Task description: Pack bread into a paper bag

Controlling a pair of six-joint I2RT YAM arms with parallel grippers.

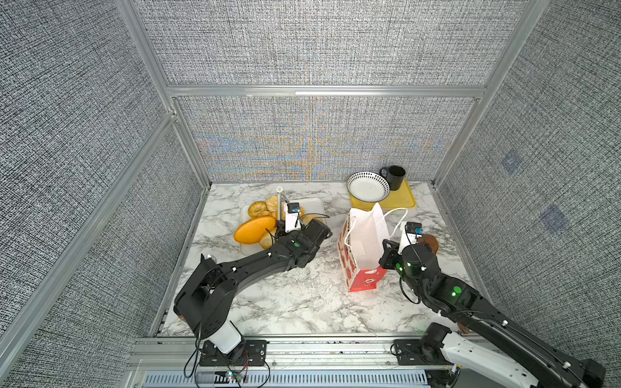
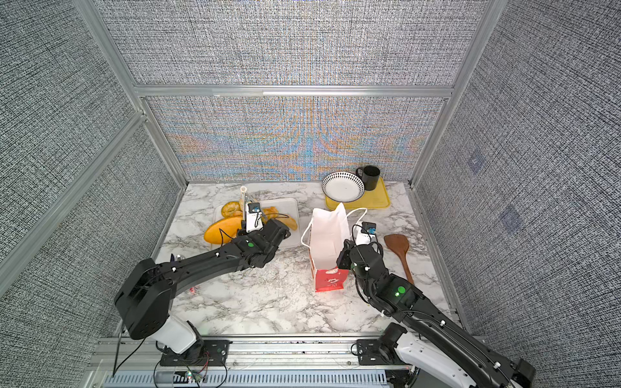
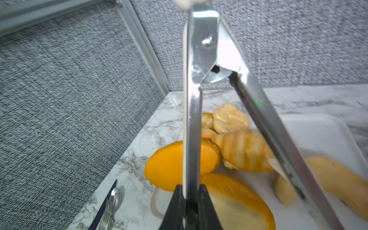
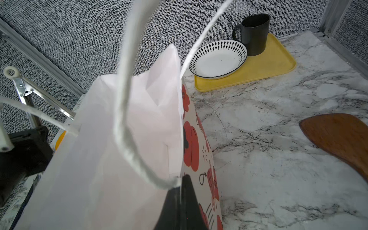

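Observation:
My left gripper is shut on one arm of the metal tongs [image 3: 193, 95], which stand raised with their arms spread over the bread. On the white tray [image 3: 314, 124] lie an orange oval loaf [image 3: 164, 166], a striped bread [image 3: 245, 151], a crescent roll [image 3: 339, 182], a large loaf [image 3: 233, 207] and small round rolls [image 3: 230, 117]. The red-and-white paper bag [image 2: 330, 236] stands upright with its mouth open. At its right rim, my right gripper is shut on the paper edge, beside a white handle [image 4: 124, 122].
A patterned plate [image 1: 368, 186] and a black mug [image 1: 395, 176] sit on a yellow tray [image 1: 407, 197] at the back right. A wooden spatula [image 2: 396, 245] lies right of the bag. Cutlery [image 3: 111, 203] lies far left. The front middle of the table is clear.

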